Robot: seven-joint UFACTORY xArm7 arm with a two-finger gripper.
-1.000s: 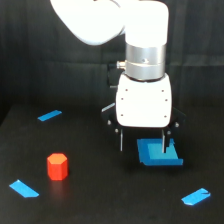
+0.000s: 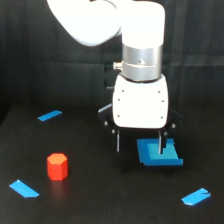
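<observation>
A red block with a six-sided outline [image 2: 57,166] stands on the dark table toward the left. To the right, a blue open box [image 2: 150,159] rests on the table, lighter blue inside. My gripper [image 2: 139,142] points down in front of the white hand, its two thin fingers spread wide apart, and I see nothing between them. One finger overlaps the blue box in this view; how high it is above the box is hard to tell. The red block lies well clear of the gripper, off to the left.
Strips of blue tape mark the table: one at the back left [image 2: 49,115], one at the front left [image 2: 24,188] and one at the front right [image 2: 196,197]. A dark curtain [image 2: 40,60] hangs behind. The front middle of the table is bare.
The arm and gripper have shifted slightly left and a little lower in the view. The red block, the blue box and the tape look unmoved.
</observation>
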